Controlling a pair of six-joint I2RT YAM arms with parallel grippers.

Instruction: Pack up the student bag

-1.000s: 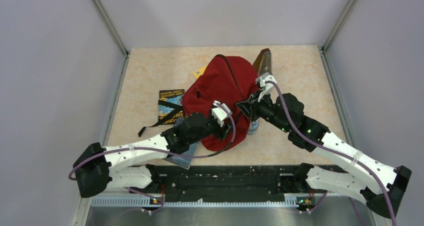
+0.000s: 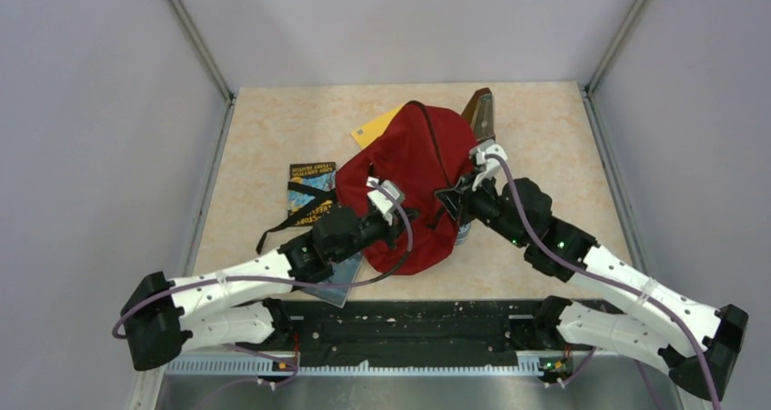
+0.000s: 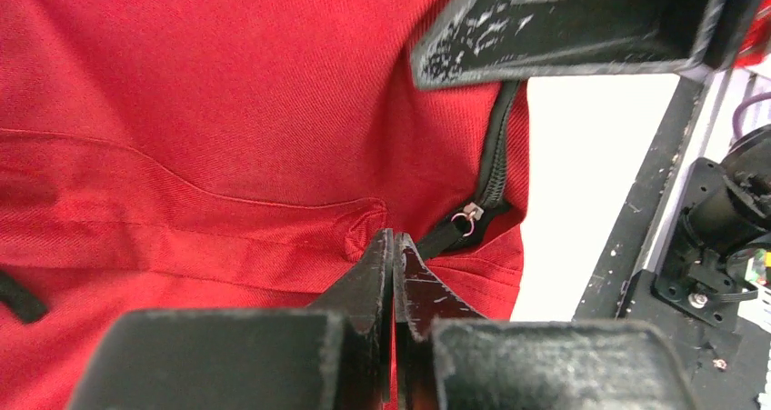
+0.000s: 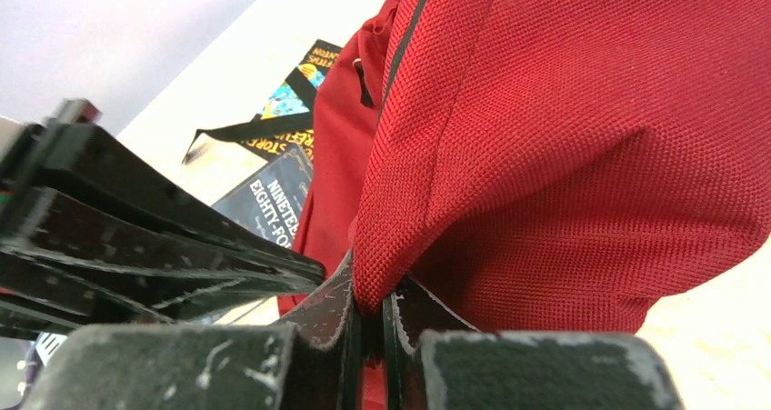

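The red bag (image 2: 411, 163) lies on its side on the table, its black zipper (image 3: 497, 155) running along the edge. Fabric of the bag (image 4: 391, 219) is pinched in my right gripper, which is shut on it. In the left wrist view my left gripper is shut with nothing between its fingers. The black zipper pull (image 3: 444, 239), hanging from a small metal ring, sits just to the right of those fingertips, outside them. A black finger of the right gripper shows above. The bag's inside is hidden from the top view.
A storybook (image 2: 312, 174) crossed by bag straps and a dark-blue book (image 4: 271, 195) lie left of the bag. Behind it are a yellow folder (image 2: 373, 130) and a brown case (image 2: 484, 117). A can (image 2: 463, 232) stands at its right. The table's right side is otherwise clear.
My left gripper has shifted left, away from the right gripper. The left gripper's fingers closed just beside the black zipper pull and did not catch it. The right gripper has moved slightly to the right.
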